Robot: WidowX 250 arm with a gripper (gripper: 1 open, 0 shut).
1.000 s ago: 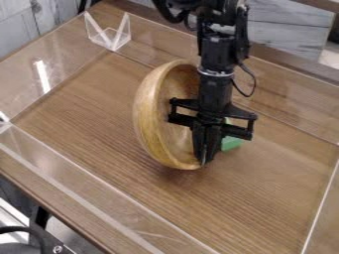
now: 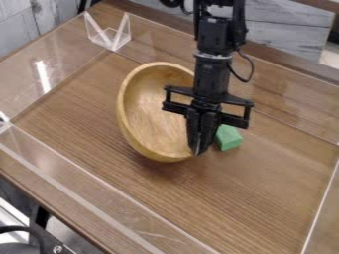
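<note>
My gripper [image 2: 199, 139] points down at the centre of the view, at the right side of a tan bowl [image 2: 141, 111] that tilts on the wooden table [image 2: 119, 198]. The fingertips are low by the bowl's rim and look shut; whether the rim lies between them is hidden. A green block [image 2: 228, 138] rests just right of the gripper, partly behind it.
A clear plastic container [image 2: 109, 30] stands at the back left, near the white back edge. The front and right of the table are clear. A dark cable [image 2: 27, 238] lies at the lower left corner.
The bowl has settled lower and wider in view, less steeply tilted than before. The gripper has shifted slightly, and more of the green block shows.
</note>
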